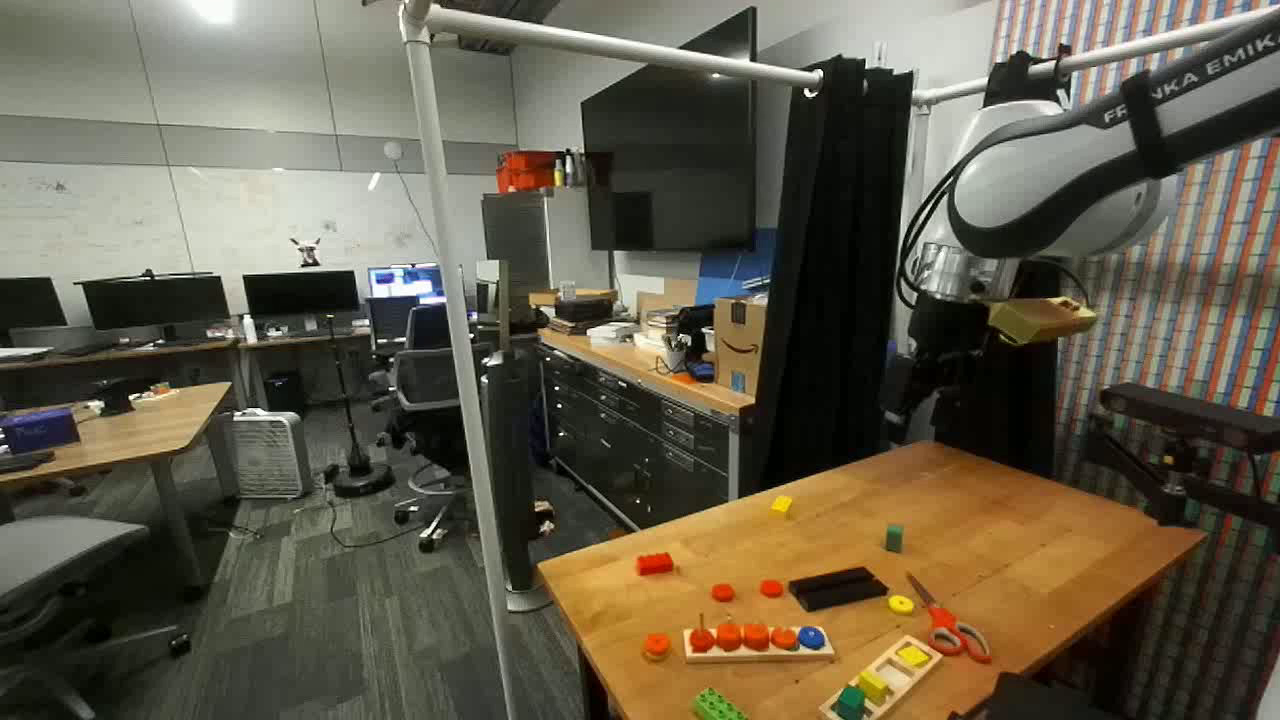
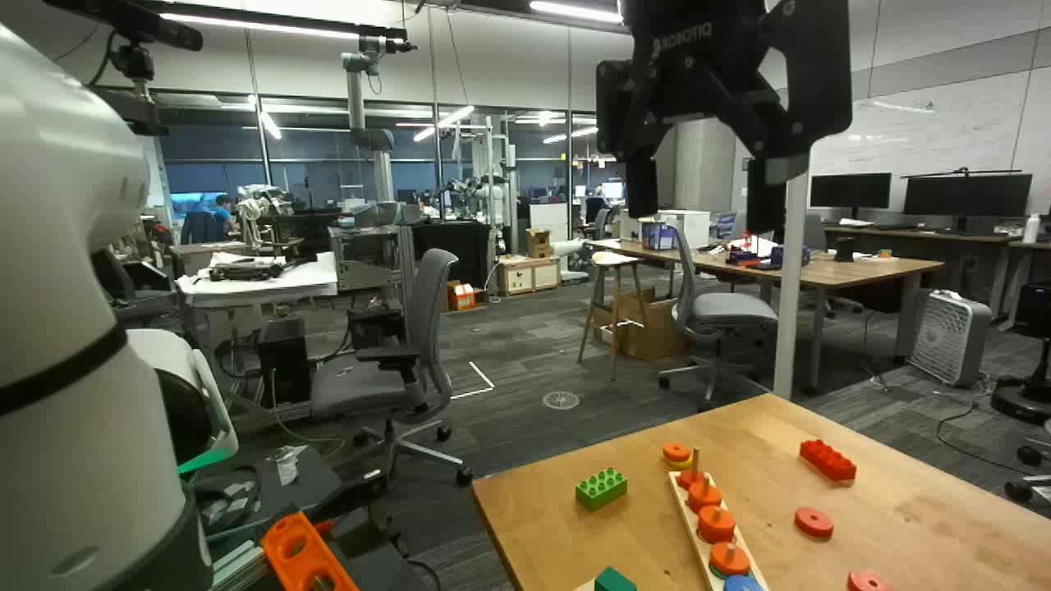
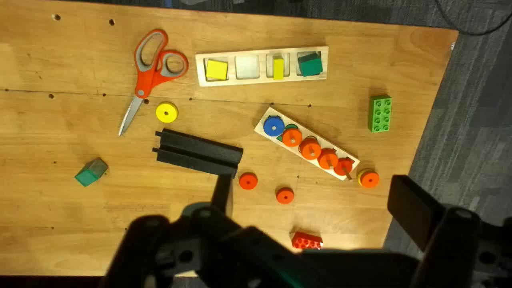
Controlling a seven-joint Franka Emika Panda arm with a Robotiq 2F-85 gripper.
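High over the table, my gripper stands open, its fingers wide apart with nothing between them; it also shows at the top of the second exterior view (image 2: pixel 699 202). A pegged board (image 3: pixel 269 132) carries a blue ring (image 3: pixel 274 125) and several orange rings at a slant. Two loose orange discs (image 3: pixel 248 181) lie beside it, and an orange ring (image 3: pixel 370 179) rests on a yellow one at its end. The wooden tray (image 3: pixel 261 82) has four square pockets: one is empty, two hold yellow blocks (image 3: pixel 217 69), and the last a green block (image 3: pixel 310 65).
Orange-handled scissors (image 3: pixel 145 79), a yellow ring (image 3: pixel 166 112) and a black grooved piece (image 3: pixel 199 151) lie right of centre. A green block (image 3: pixel 91 172), green brick (image 3: pixel 380 113) and red brick (image 3: pixel 306 241) sit apart. A yellow block (image 1: pixel 782 505) lies near the far edge.
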